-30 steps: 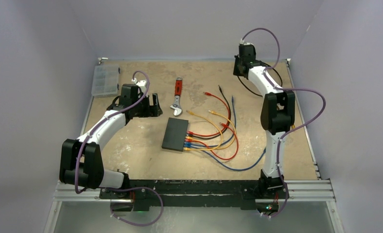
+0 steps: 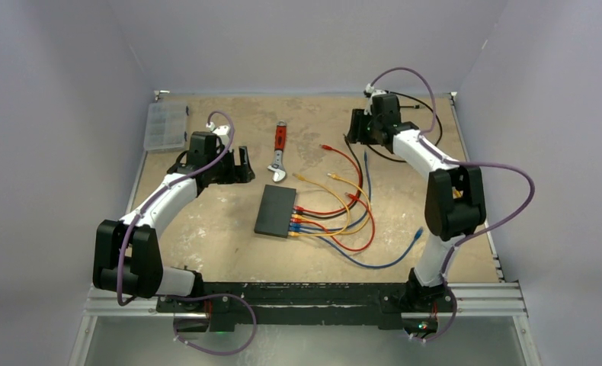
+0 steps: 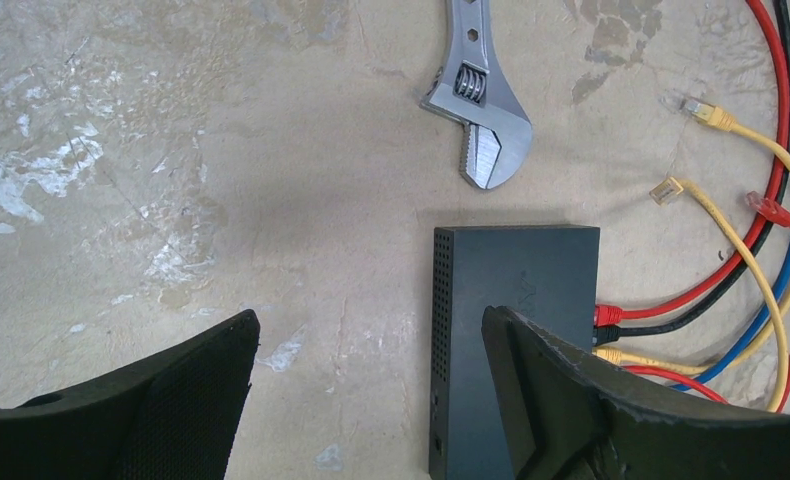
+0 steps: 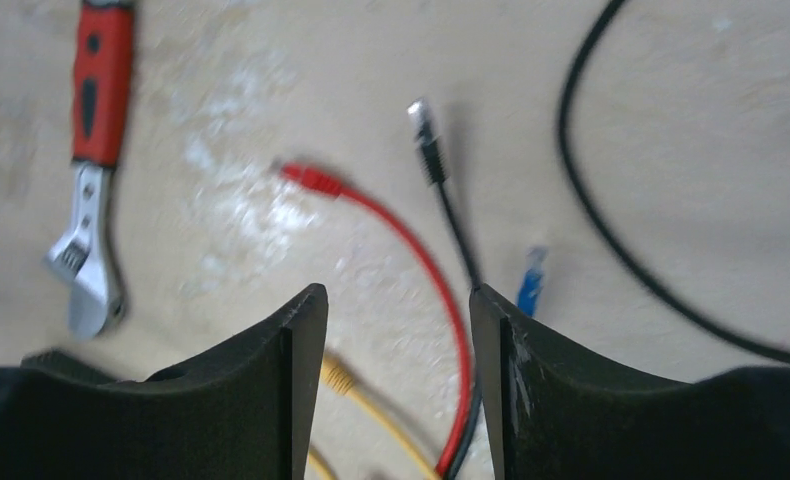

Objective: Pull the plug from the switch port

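Observation:
The black switch [image 2: 275, 210] lies flat in the middle of the table. Several red, black, yellow and blue cable plugs sit along its right side; a red plug [image 3: 607, 315] and a black plug [image 3: 607, 334] show clearly in the left wrist view. My left gripper [image 2: 243, 164] stands open and empty, up and left of the switch, its right finger [image 3: 541, 400] covering part of the switch from that camera. My right gripper, also open and empty, is at the back right, above the loose end of the black cable [image 4: 431, 155].
A red-handled wrench [image 2: 280, 151] lies behind the switch. A clear box [image 2: 165, 126] sits at the back left. Loose cable ends, such as the blue one [image 2: 417, 233], spread right of the switch, and a thick black cable [image 4: 611, 235] curves at the back right. The front left table area is bare.
My right gripper has come forward and slightly left from the back right, toward the loose black cable end. The left arm, switch and its cables stay where they were, but the thick black cable at the back right has shifted.

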